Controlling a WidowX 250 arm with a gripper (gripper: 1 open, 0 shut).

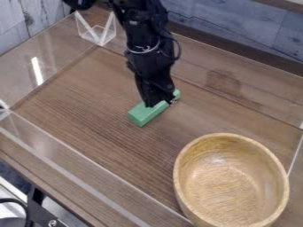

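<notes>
A flat green rectangular object (144, 113) lies diagonally on the wooden table, partly covered by my black arm. My gripper (164, 99) is low over the green object, at its upper right part; whether anything is between the fingertips is too small to tell.
A large round tan bowl (231, 177) stands at the front right of the wooden table. Clear plastic pieces sit at the left edge and back left. A wall borders the back right, and the middle left of the table is clear.
</notes>
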